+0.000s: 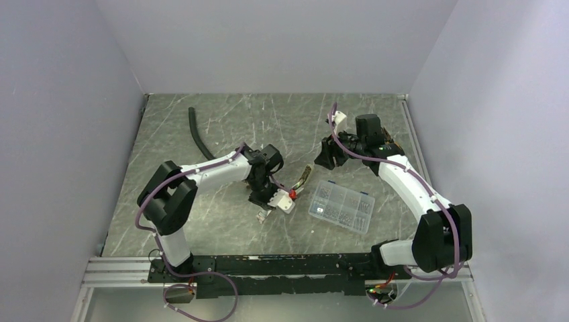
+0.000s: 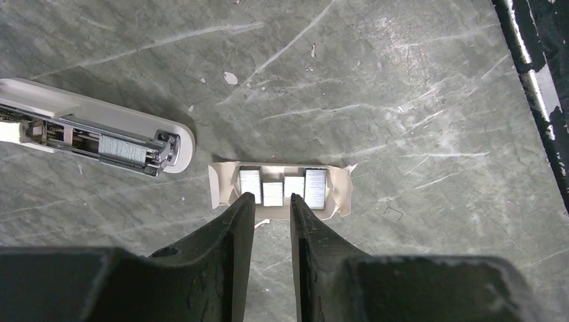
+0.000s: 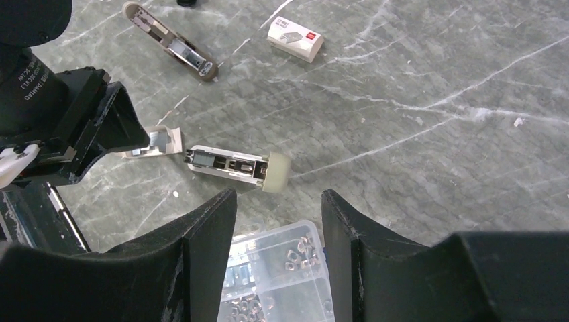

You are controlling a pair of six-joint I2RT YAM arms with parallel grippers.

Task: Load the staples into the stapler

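In the left wrist view the white stapler lies open at the left, a strip of staples in its channel. To its right is an opened carton holding several short blocks of staples. Over this carton hangs my left gripper, its narrow gap open and no staples visibly gripped. The right wrist view shows the same stapler with its cream end toward the right. Partly open and empty, my right gripper is above the table beyond the stapler.
A clear divided box of small parts sits right of the stapler. Farther back lie a brown stapler-like piece and a small white box. A dark tube rests at back left. Bare table extends in front of the carton.
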